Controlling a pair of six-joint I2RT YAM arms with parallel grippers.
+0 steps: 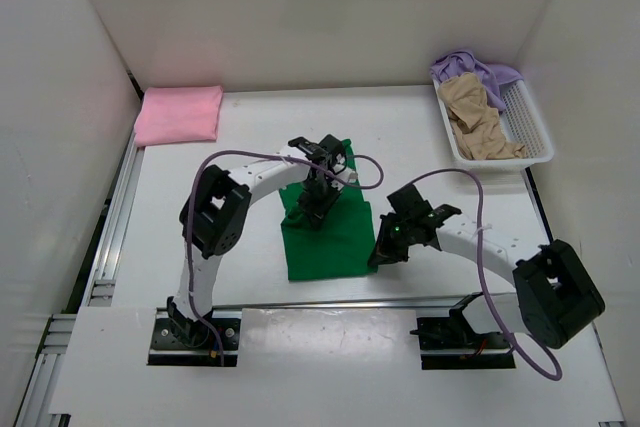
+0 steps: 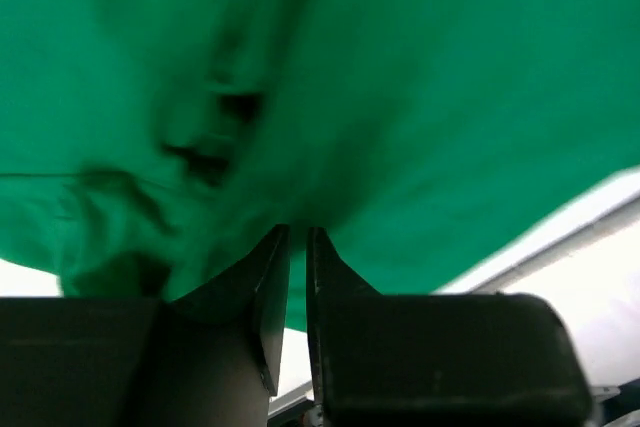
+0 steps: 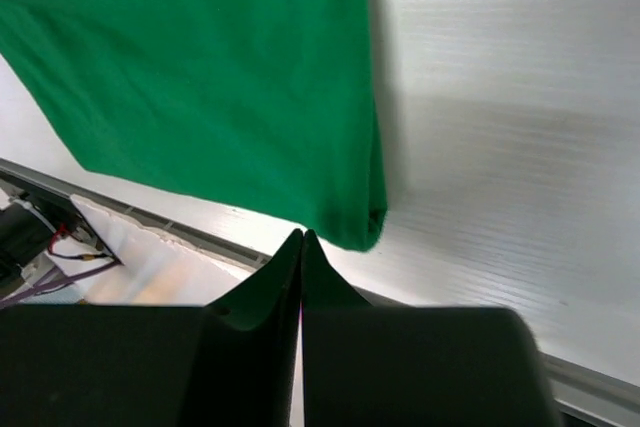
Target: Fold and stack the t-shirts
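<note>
A green t-shirt (image 1: 330, 252) lies partly folded on the table, its near part flat and a rumple across its left middle. Over that rumple in the top view is my left gripper (image 1: 317, 217). The left wrist view shows the left gripper's fingers close together, with a narrow gap and only shirt behind it. My right gripper is shut with nothing between its fingers. Just beyond its tips is the shirt's near right corner (image 3: 362, 227), curled slightly and apart from them. In the top view the left arm hides the shirt's middle.
A pink folded t-shirt (image 1: 178, 115) rests at the far left. At the far right, a white basket (image 1: 527, 123) holds a purple cloth (image 1: 478, 71) and a tan cloth (image 1: 472, 117). The table's left side and far middle are otherwise clear.
</note>
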